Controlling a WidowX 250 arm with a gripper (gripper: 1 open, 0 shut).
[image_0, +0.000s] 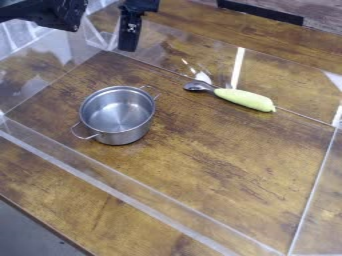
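Note:
A black gripper (130, 30) hangs at the top left, behind and above the pot; whether its fingers are open or shut is hard to make out. A steel pot (116, 114) with two side handles stands empty on the wooden table at centre left. To its right and further back lies a metal spoon (199, 86) with a thick pale green handle.
Clear plastic panels edge the work area on the wooden table (201, 170). Small pale reflections show in the clear panel near the spoon at the back. The middle and front right of the table are clear.

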